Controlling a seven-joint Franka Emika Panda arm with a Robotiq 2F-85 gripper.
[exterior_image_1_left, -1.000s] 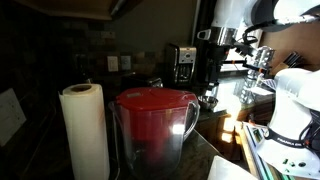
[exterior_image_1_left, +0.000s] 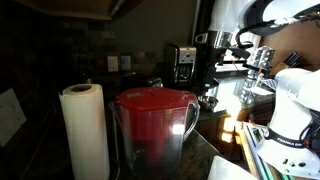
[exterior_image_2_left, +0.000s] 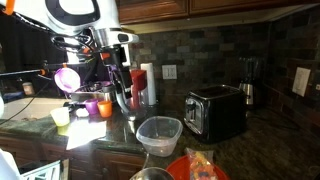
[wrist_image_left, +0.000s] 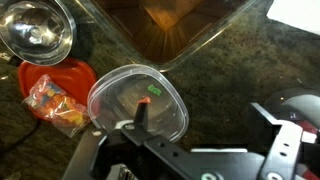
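In the wrist view my gripper is open, its two dark fingers wide apart with dark countertop and part of a clear plastic container between them. The left finger overlaps the edge of a clear plastic container (wrist_image_left: 120, 98), which has small green and red marks inside. Exterior view 2 shows that container (exterior_image_2_left: 160, 134) on the counter, in front and to the right of my raised gripper (exterior_image_2_left: 128, 112). The fingertips are too small there to judge contact. From exterior view 1 the gripper (exterior_image_1_left: 211, 82) appears beyond the red-lidded pitcher (exterior_image_1_left: 155, 125).
A red plate (exterior_image_2_left: 222, 176) holds a plastic-wrapped packet (exterior_image_2_left: 201, 164), with a metal bowl (wrist_image_left: 35, 28) nearby. A black toaster (exterior_image_2_left: 215, 113) stands behind. The paper towel roll (exterior_image_1_left: 86, 133) is beside the pitcher. Several cups, including an orange one (exterior_image_2_left: 105, 109), are at the left.
The arm has shifted slightly in exterior view 1. The pitcher and paper towel roll have not moved.
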